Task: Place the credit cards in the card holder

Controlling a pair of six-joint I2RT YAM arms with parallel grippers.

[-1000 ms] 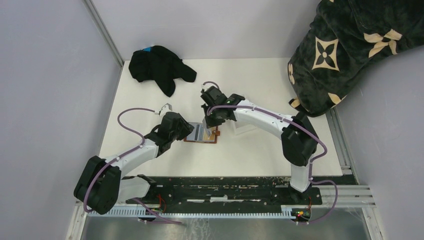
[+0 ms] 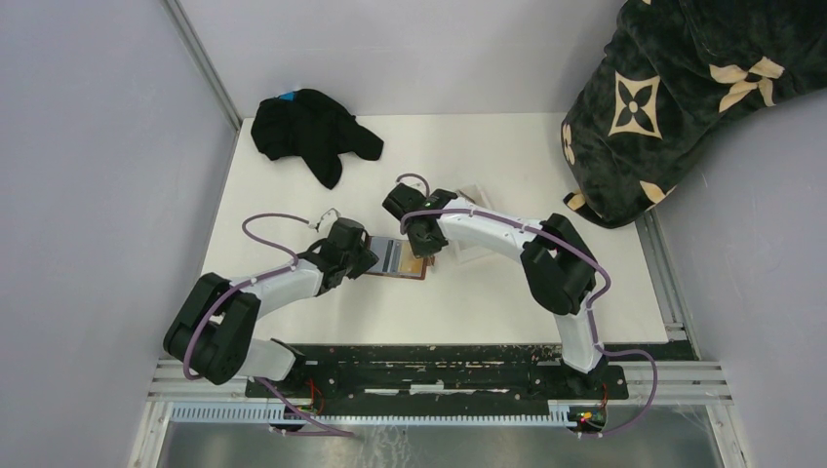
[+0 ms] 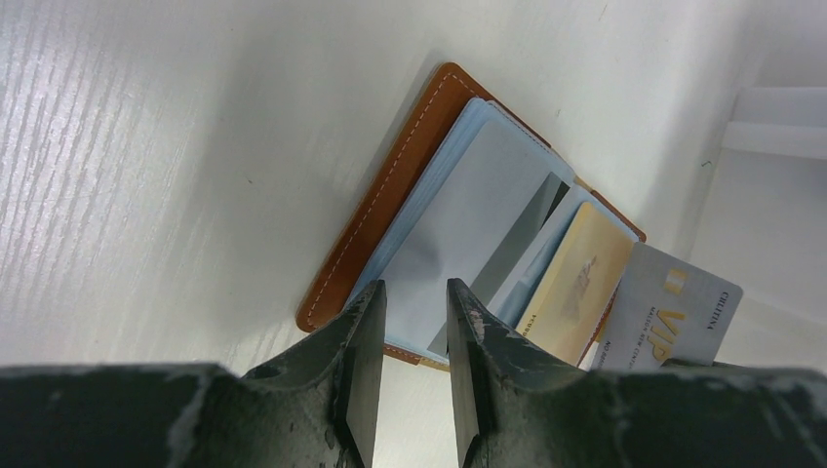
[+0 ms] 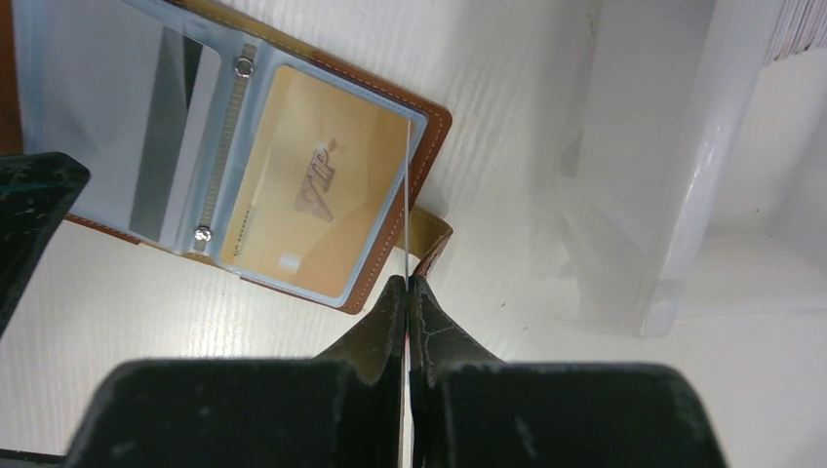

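Observation:
The open brown card holder (image 2: 396, 277) lies on the table with its clear pockets facing up. A gold card (image 4: 310, 185) occupies its right-hand pocket. My right gripper is shut on a thin silver card (image 3: 673, 304). Seen edge-on in the right wrist view, that card stands over the holder's right edge, near the gold card's pocket; whether its tip is inside cannot be made out. Over the holder's left pocket (image 3: 458, 219), my left gripper is open, nothing between its fingers, their tips close to or touching the plastic.
A white open container (image 2: 475, 253) stands just right of the holder, partly under the right arm. Black cloth (image 2: 314, 132) lies at the back left, a dark patterned cushion (image 2: 639, 107) at the back right. The front of the table is clear.
My left gripper has moved slightly right over the holder. The right gripper has come down and forward with its card, closer to the holder's right edge. The holder has shifted slightly right.

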